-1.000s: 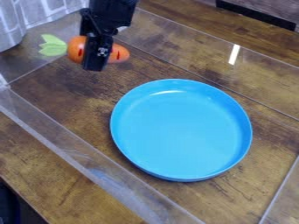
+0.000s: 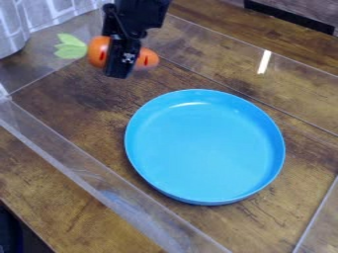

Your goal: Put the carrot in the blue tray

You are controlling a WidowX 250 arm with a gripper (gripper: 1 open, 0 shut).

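Observation:
An orange carrot (image 2: 99,50) with a pale green leafy top (image 2: 70,45) is at the upper left of the camera view. My black gripper (image 2: 119,67) is shut across its middle. Orange shows on both sides of the fingers, while the middle of the carrot is hidden behind them. The round blue tray (image 2: 205,146) lies on the table, to the right of the carrot and nearer the camera, with nothing in it. How high the carrot is above the table is hard to tell.
A clear plastic wall (image 2: 99,178) runs along the left side, and a crumpled pale sheet fills the upper left corner. A small white strip (image 2: 264,61) of light is reflected on the clear plastic. Between carrot and tray the wood is bare.
The gripper and carrot have shifted slightly to the right together. The tray has stayed in place.

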